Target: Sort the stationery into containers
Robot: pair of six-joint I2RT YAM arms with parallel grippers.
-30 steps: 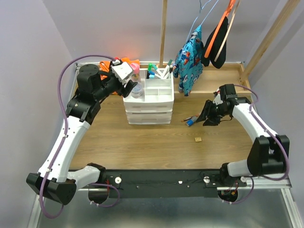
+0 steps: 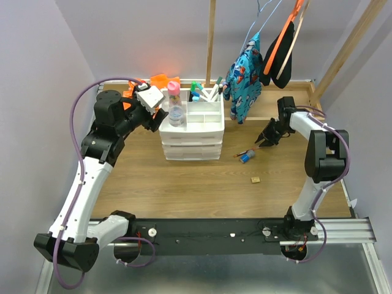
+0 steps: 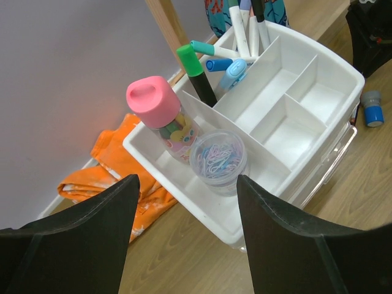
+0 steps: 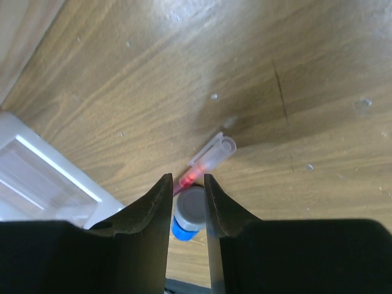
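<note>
The white organizer [image 2: 193, 131] holds markers [image 3: 239, 33], a pink-capped bottle [image 3: 153, 101] and a clear tub of paper clips [image 3: 218, 160]. My left gripper is open beside its left end, with nothing between its fingers. On the table to the right of the organizer lie a clear-capped pen with a red tip [image 4: 211, 154] and a small grey-and-blue cylinder [image 2: 247, 156], close together. Above these, my right gripper stands part open; pen and cylinder show beyond the gap, and neither appears gripped.
A small yellowish block [image 2: 255, 180] lies on the front part of the table. Orange cloth [image 3: 116, 159] sits behind and left of the organizer. A patterned blue bag [image 2: 245, 76] and a black item [image 2: 278, 55] hang at the back. The front left of the table is bare.
My right arm has swung left and its gripper has shifted slightly back, staying by the pen and cylinder. My left gripper has drawn a little left, uncovering the pink-capped bottle. The objects lie unmoved.
</note>
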